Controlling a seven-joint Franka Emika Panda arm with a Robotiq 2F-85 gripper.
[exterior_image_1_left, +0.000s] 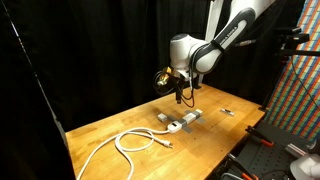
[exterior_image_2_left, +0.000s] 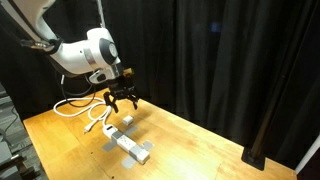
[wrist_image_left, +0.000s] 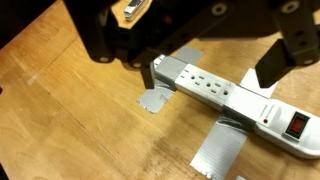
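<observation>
A white power strip (wrist_image_left: 207, 88) with a red switch lies on the wooden table, held down by strips of grey tape (wrist_image_left: 219, 150). It also shows below the arm in exterior view 1, as a strip (exterior_image_1_left: 180, 125), and in exterior view 2, as a strip (exterior_image_2_left: 127, 146). My gripper hangs above its row of sockets, with its dark fingers (wrist_image_left: 148, 72) set wide apart. Nothing shows between them. A white cord (exterior_image_1_left: 124, 150) lies in loops on the table, with a plug (exterior_image_1_left: 167, 144) at one end.
A small white block (exterior_image_2_left: 127, 119) sits near the strip. At the table's right lies a small object (exterior_image_1_left: 228, 112), too small to name. Black curtains (exterior_image_2_left: 210, 70) stand behind the table. Much of the tabletop (exterior_image_2_left: 195, 155) is bare.
</observation>
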